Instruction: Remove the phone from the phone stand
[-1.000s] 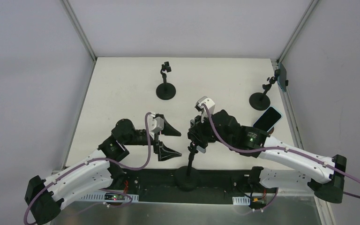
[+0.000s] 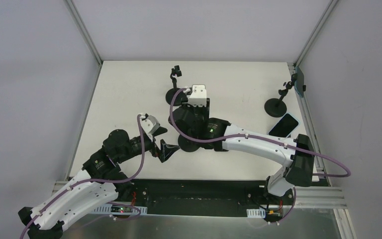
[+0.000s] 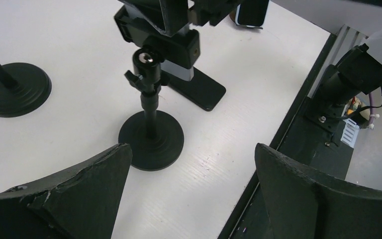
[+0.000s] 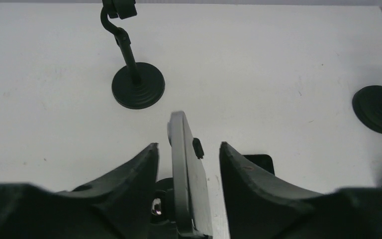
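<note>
A phone stand (image 3: 150, 144) stands on the table near its front middle. In the right wrist view its holder, with an upright silver-edged piece (image 4: 183, 164), lies between the fingers of my right gripper, which are part apart; whether they touch it I cannot tell. In the top view that gripper hides most of the holder. My left gripper is open below and left of it, with nothing between its fingers. A dark phone (image 3: 194, 89) lies flat behind the stand in the left wrist view.
An empty stand (image 2: 175, 97) stands at the back middle. At the right, another stand (image 2: 276, 107) holds a phone (image 2: 299, 82), and a further phone (image 2: 284, 125) lies near the edge. The table's left part is clear.
The front stand has moved back from the table's front edge onto the table. My right gripper has moved back and left over it; my left gripper has shifted left.
</note>
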